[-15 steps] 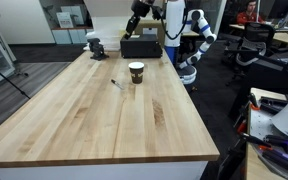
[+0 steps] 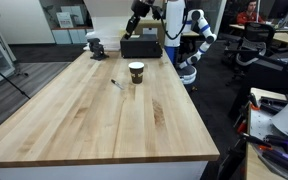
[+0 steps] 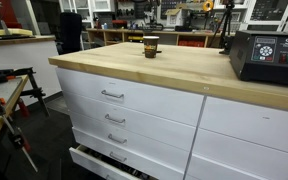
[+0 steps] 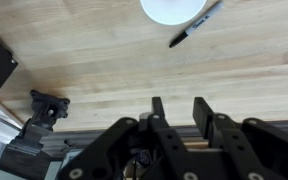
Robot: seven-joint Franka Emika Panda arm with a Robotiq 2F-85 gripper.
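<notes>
A dark paper cup [image 2: 136, 72] stands upright on the wooden tabletop [image 2: 84, 108]. In the second exterior view the cup [image 3: 150, 46] sits toward the middle of the tabletop. A pen or marker [image 2: 117, 84] lies to its left. Seen from the wrist, the cup's round white top [image 4: 174, 8] is cut by the upper edge, with the dark-tipped marker [image 4: 196, 24] beside it. My gripper is open above the table, bare wood showing between its fingers. It is apart from both objects. In the first exterior view the arm [image 2: 144, 12] reaches over the table's far end.
A black box-shaped device [image 2: 141, 47] stands at the table's far end; the black device [image 3: 269, 57] is at the right in the second exterior view. A small black fixture [image 4: 46, 108] sits by the table edge. Most of the tabletop is clear. One lower drawer [image 3: 109, 163] is pulled out.
</notes>
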